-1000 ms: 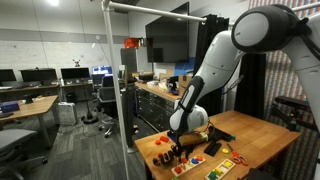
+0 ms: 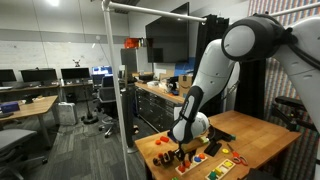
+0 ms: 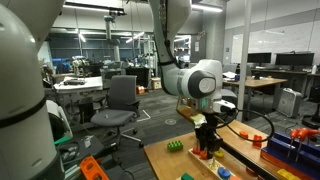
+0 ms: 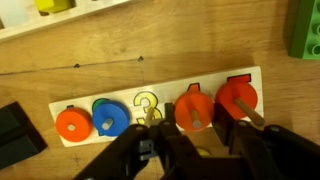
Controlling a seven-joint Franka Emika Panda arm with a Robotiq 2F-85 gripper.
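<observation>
A pale wooden board (image 4: 172, 92) with coloured round pieces runs across the wrist view. My gripper is over its right half, with dark fingers either side of an orange disc (image 4: 194, 107) and shut on it. The disc has a peg on top and looks to be at the board; whether it is lifted cannot be told. To its right is a red disc (image 4: 238, 96) with a wooden peg. Farther left are a yellow printed 3 with a bare peg (image 4: 148, 102), a blue disc (image 4: 111, 119) and another orange disc (image 4: 73, 124). In exterior view 2 the gripper (image 3: 208, 152) is low at the table.
A green block (image 4: 306, 30) lies at the wrist view's upper right, and a black block (image 4: 18, 134) at the left. Another pale board with a yellow piece (image 4: 50, 5) shows along the top. Bare wooden table (image 4: 200, 50) separates the boards.
The arm has come down and slightly rightward in exterior view 1, bringing the gripper closer to the board. The other things on the table look unmoved.
</observation>
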